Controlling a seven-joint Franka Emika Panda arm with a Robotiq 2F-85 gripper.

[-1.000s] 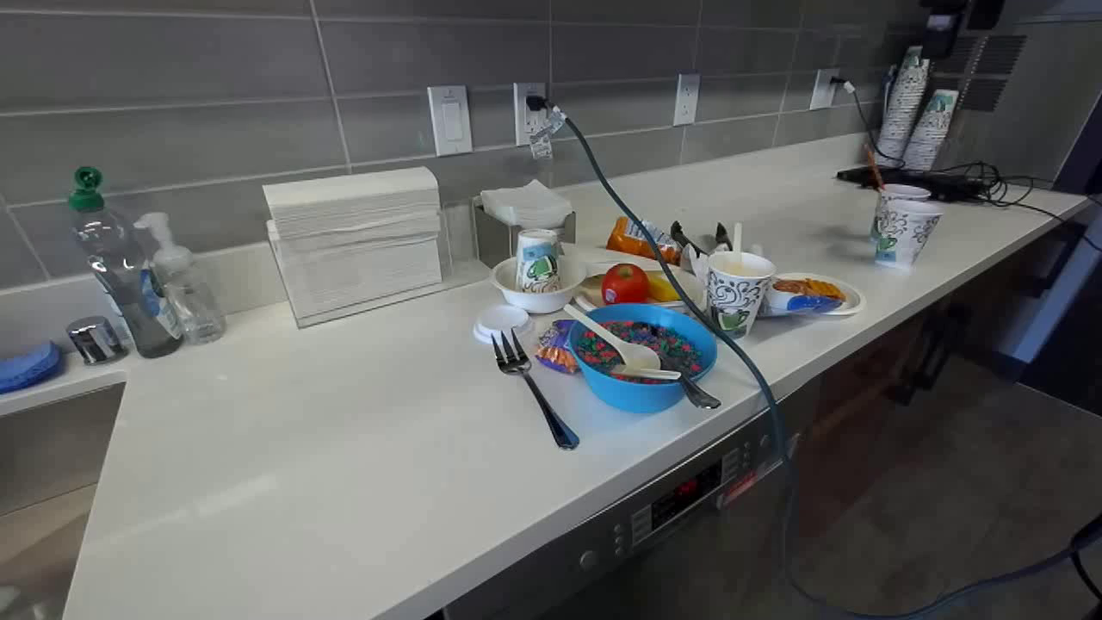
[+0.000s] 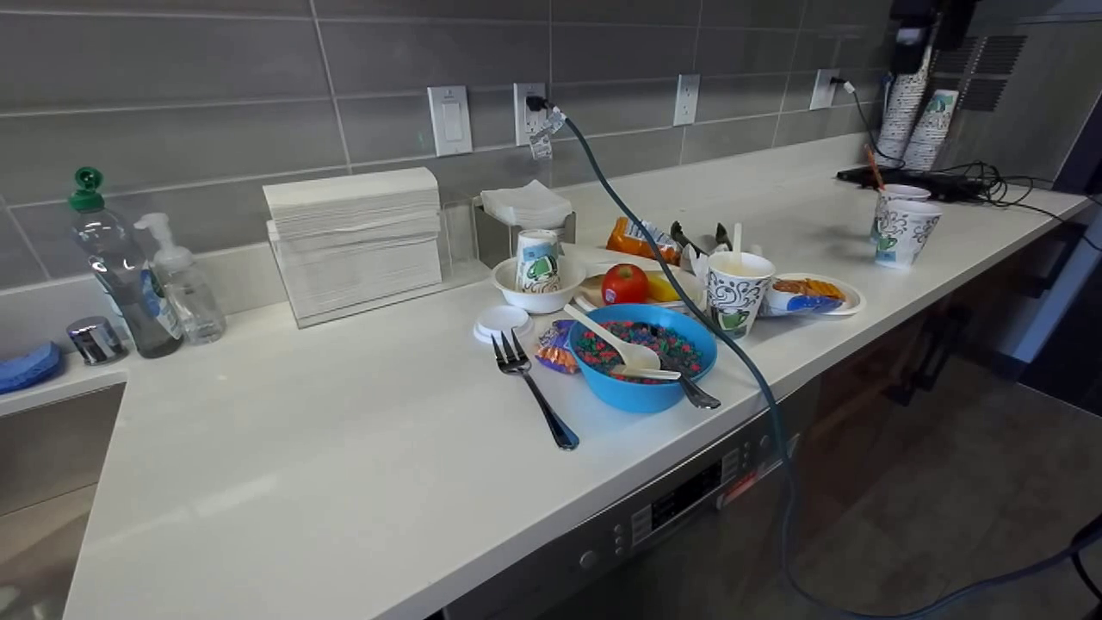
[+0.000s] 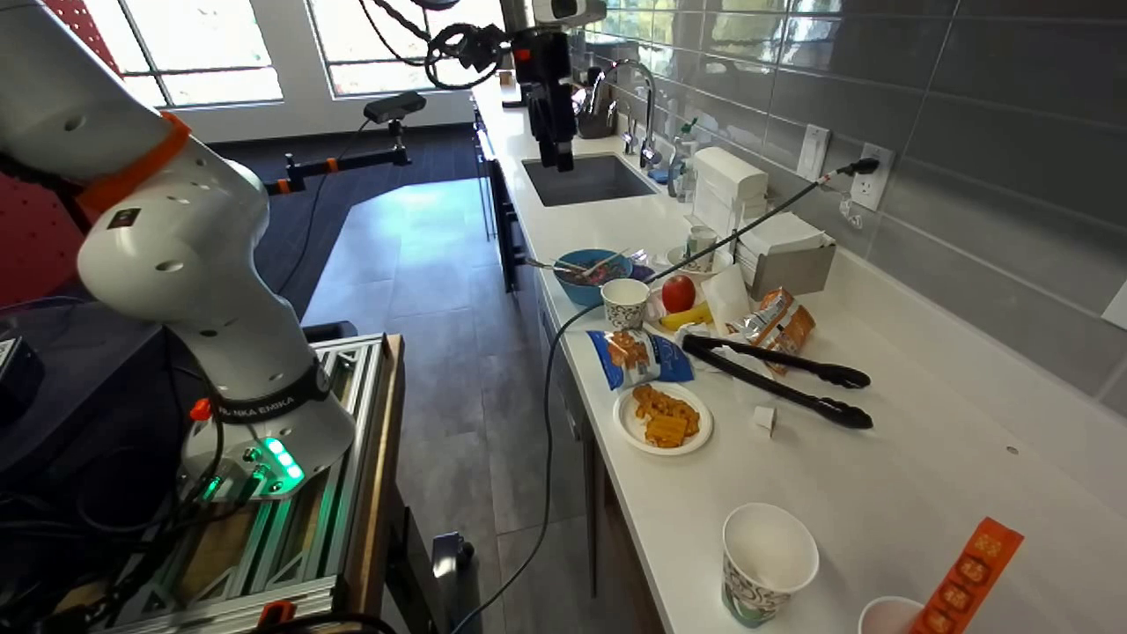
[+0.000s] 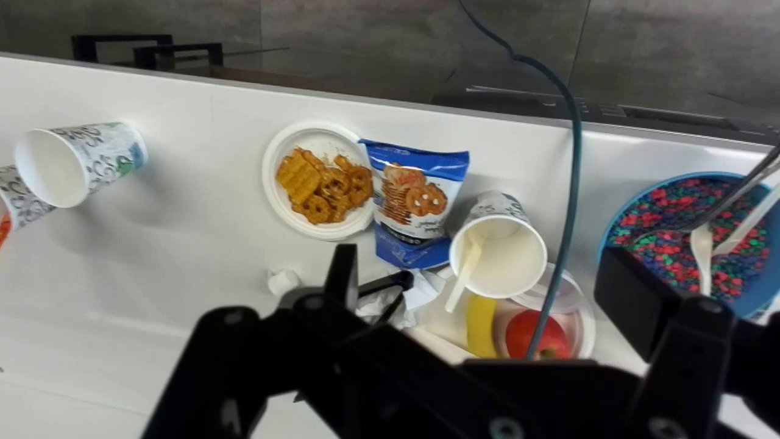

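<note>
My gripper is open above the counter, its two dark fingers wide apart with nothing held between them. In exterior view 2 the gripper (image 3: 557, 158) hangs fingers down, clear of the counter. Below it in the wrist view are a blue pretzel bag (image 4: 417, 201), a patterned paper cup (image 4: 508, 256) with a pale utensil inside, a banana (image 4: 480, 325) and a red apple (image 4: 523, 333). A white plate (image 4: 274, 186) holds orange snacks. The blue bowl (image 2: 630, 394), full of red, green and dark bits, has utensils resting in it; a fork (image 2: 539, 391) lies beside it.
A dark cable (image 2: 739, 351) runs from the wall outlet across the items and over the counter's front edge. Black tongs (image 3: 782, 386) lie near an orange bag (image 3: 784, 326). Napkin stacks (image 2: 356, 243) stand by the wall. Bare counter (image 2: 341, 455) stretches left of the fork.
At the top right of exterior view 1, a dark shape, apparently my gripper, has shifted slightly left and down. The items on the counter look unmoved.
</note>
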